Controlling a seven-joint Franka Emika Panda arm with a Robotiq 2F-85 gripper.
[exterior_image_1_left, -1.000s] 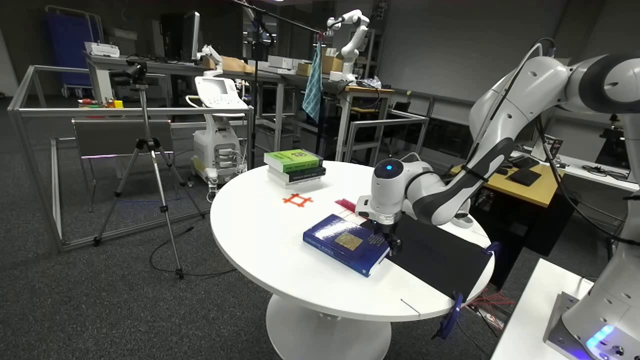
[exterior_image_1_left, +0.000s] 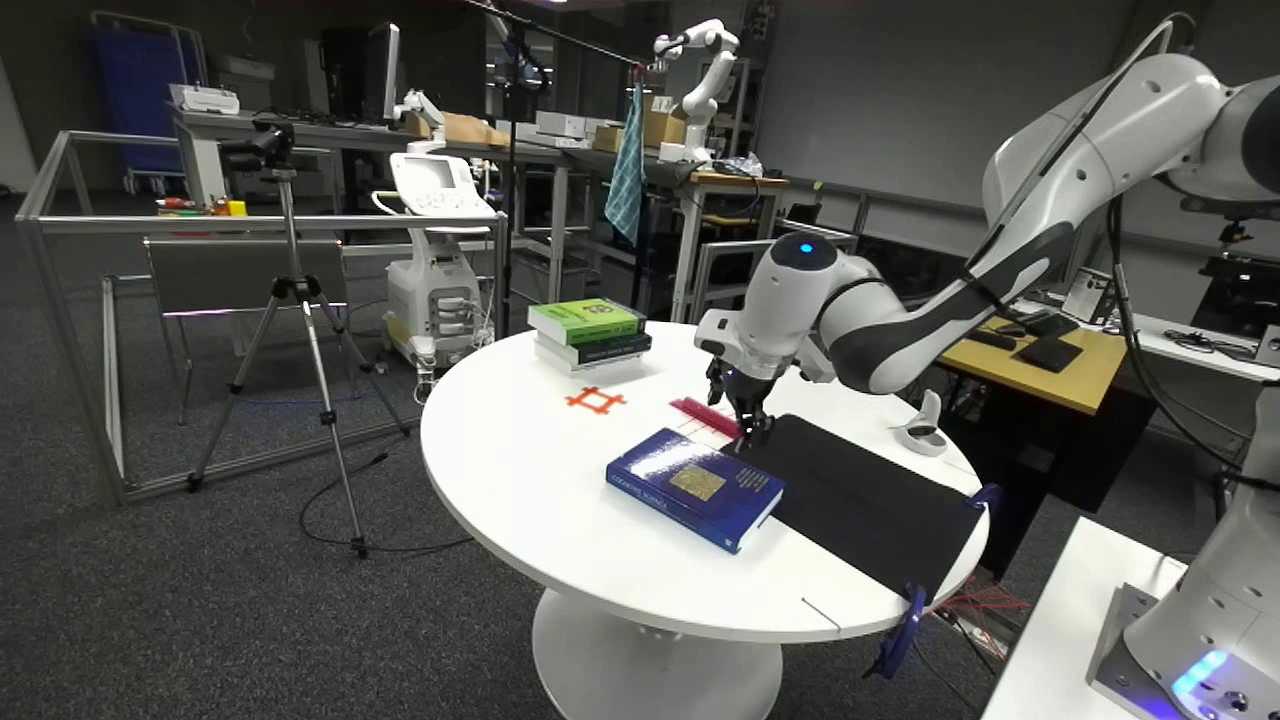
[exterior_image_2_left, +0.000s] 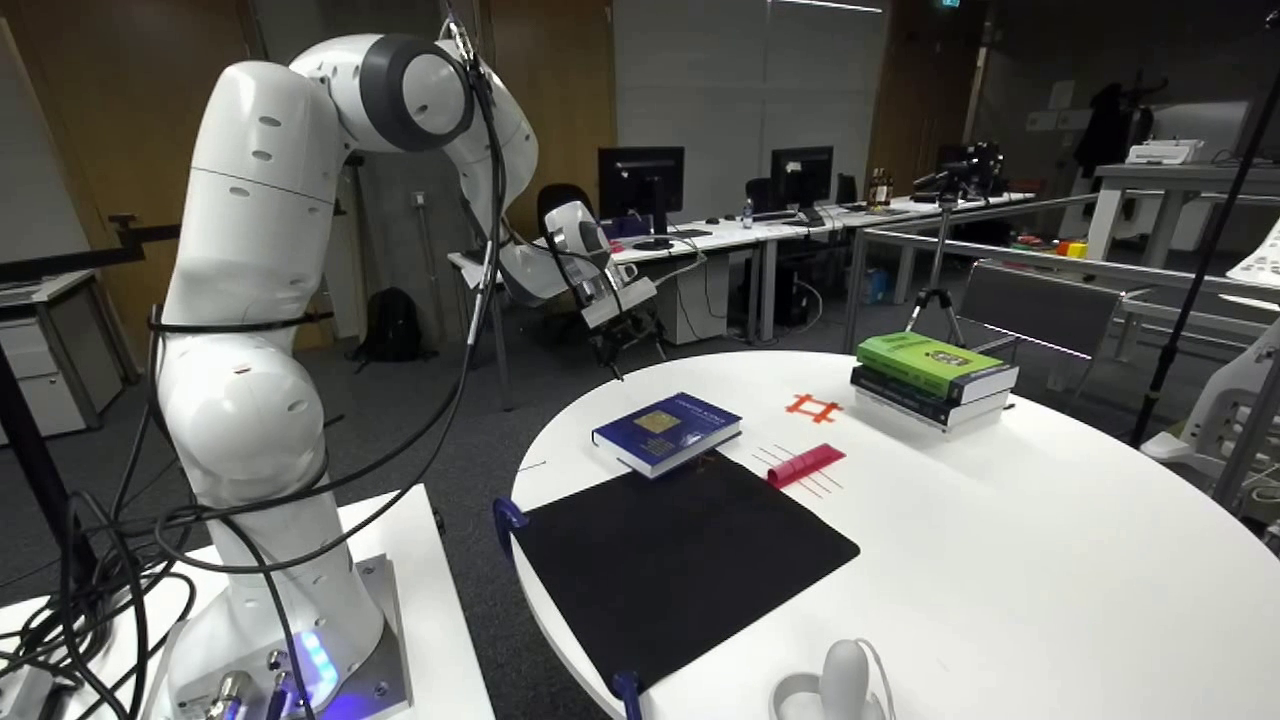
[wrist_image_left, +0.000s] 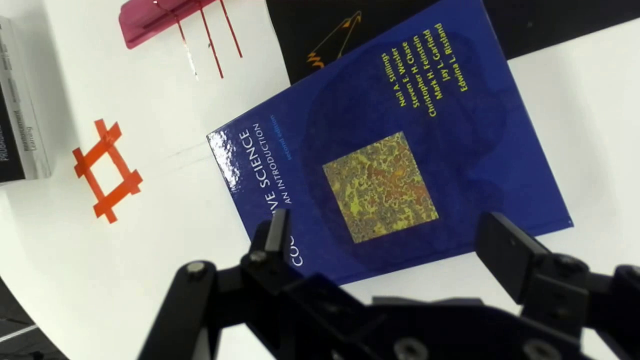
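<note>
A thick blue book (wrist_image_left: 480, 174) with a patterned square on its cover lies flat on the white round table (wrist_image_left: 180, 240). One corner overlaps the black mat (exterior_image_2_left: 684, 564). In the wrist view my gripper is open, its dark fingers (wrist_image_left: 510, 255) wide apart, with nothing held between them. The book's near edge shows below and beyond the fingers. Seen in exterior view 2, the gripper (exterior_image_2_left: 636, 352) hangs above table height, beyond the blue book (exterior_image_2_left: 672, 432) and apart from it.
A stack of books topped by a green one (exterior_image_1_left: 588, 320) stands at the far side. Orange tape (exterior_image_1_left: 595, 401) and a pink-red strip (exterior_image_2_left: 806, 464) lie on the table. Blue clamps (exterior_image_2_left: 509, 516) grip the mat's edge. A white controller (exterior_image_2_left: 843, 684) rests near the rim.
In exterior view 1 the arm has risen and my gripper has shifted up and to the left, away from the book's right end. The blue book has not moved.
</note>
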